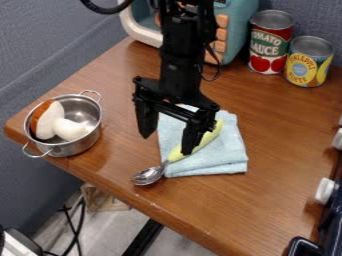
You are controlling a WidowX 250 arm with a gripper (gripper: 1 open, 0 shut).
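Note:
The black gripper (pixel 171 126) hangs over a folded light blue cloth (pixel 222 158) in the middle of the table, its two fingers spread apart. A spoon with a pale yellow handle lies diagonally on the cloth, its metal bowl (pixel 148 176) on the wood at the cloth's lower left. The right finger is over the handle. Nothing shows held between the fingers.
A steel pot (pixel 80 141) with white egg-like items sits at the left edge. Tomato (pixel 269 42) and yellow (pixel 309 62) cans stand at the back right by a teal toy (pixel 229 25). Black equipment lines the right edge; the wood (pixel 267 130) right of the cloth is clear.

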